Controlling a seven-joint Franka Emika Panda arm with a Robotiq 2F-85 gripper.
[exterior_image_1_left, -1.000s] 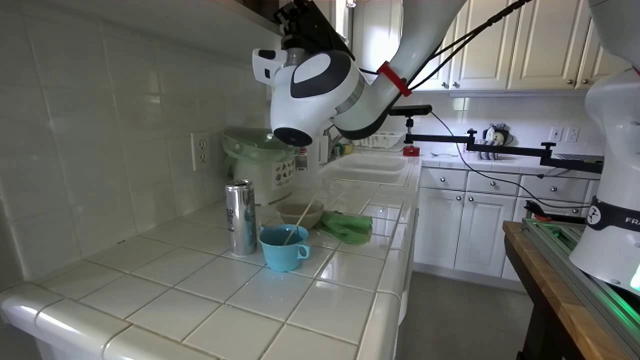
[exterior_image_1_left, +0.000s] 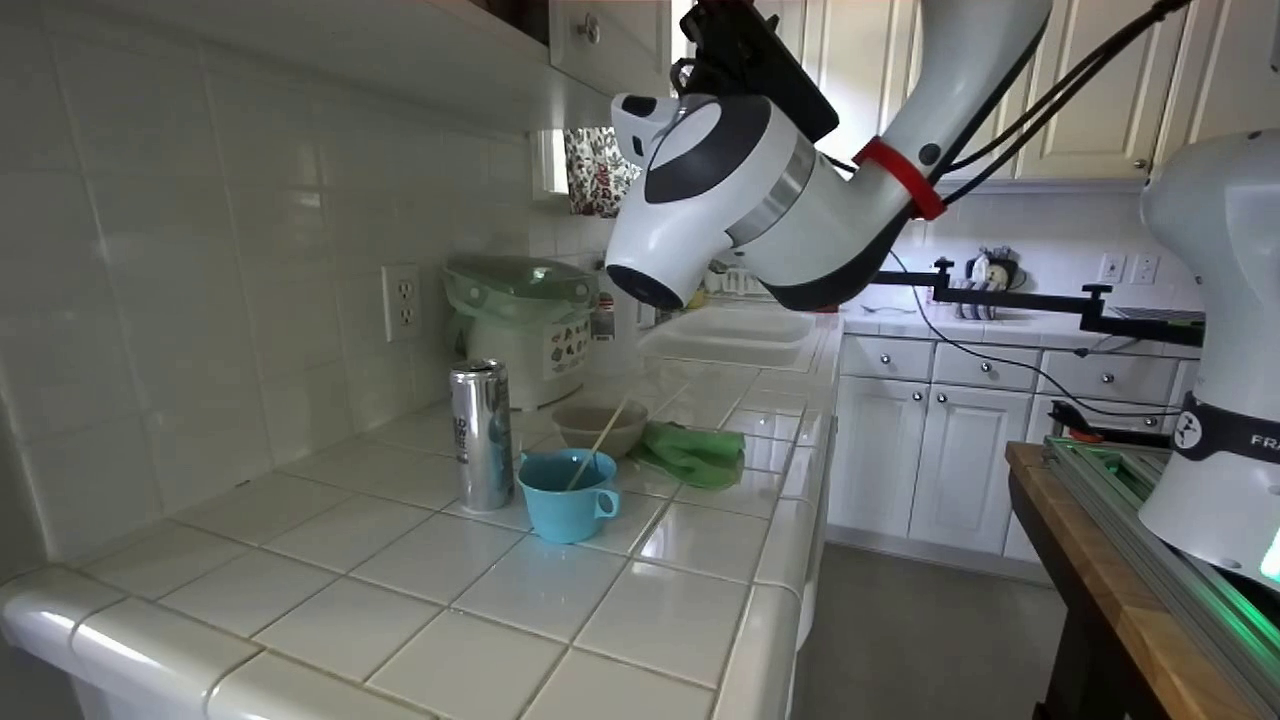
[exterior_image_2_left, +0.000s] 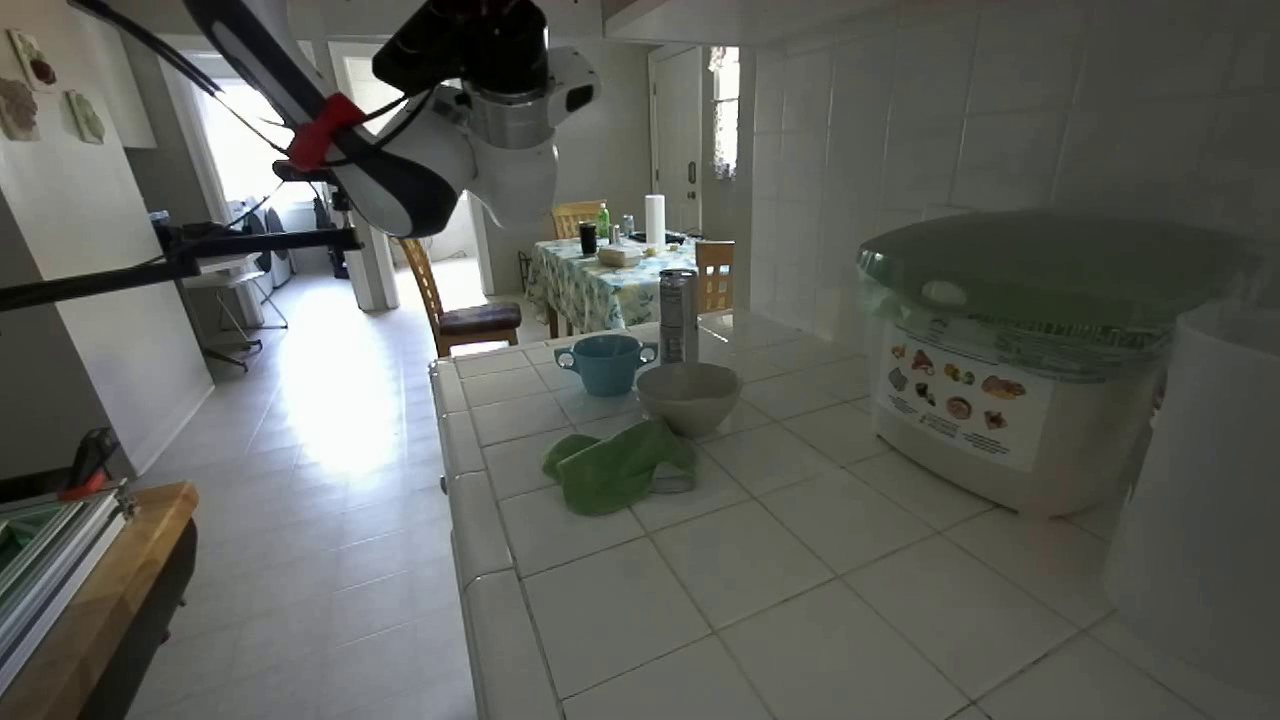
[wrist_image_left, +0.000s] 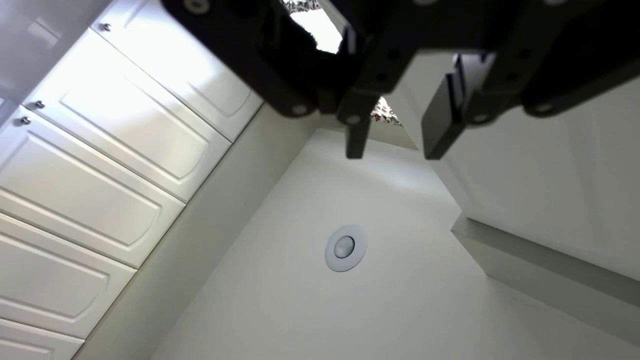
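Observation:
My gripper is raised and faces the ceiling. In the wrist view its fingers stand a short way apart, with no object showing between the tips; the part deeper in is too dark to judge. Well below the arm, on the tiled counter, stands a blue two-handled cup (exterior_image_1_left: 564, 510) with a thin stick (exterior_image_1_left: 597, 446) leaning in it. Beside the cup is an upright silver can (exterior_image_1_left: 482, 438). A pale bowl (exterior_image_2_left: 689, 397) sits near both, and a crumpled green cloth (exterior_image_2_left: 618, 470) lies next to the bowl. None of these touches my gripper.
Against the wall is a bin with a green lid (exterior_image_2_left: 1044, 270). An overhanging cabinet (exterior_image_1_left: 360, 54) runs above the counter. The sink (exterior_image_1_left: 732, 336) lies farther back. Bare tiles fill the counter's near end in the first exterior view.
The arm has swung to the right in the first exterior view, and its upper-mounted gripper has moved with it. The cup, can, bowl and cloth have stayed in place.

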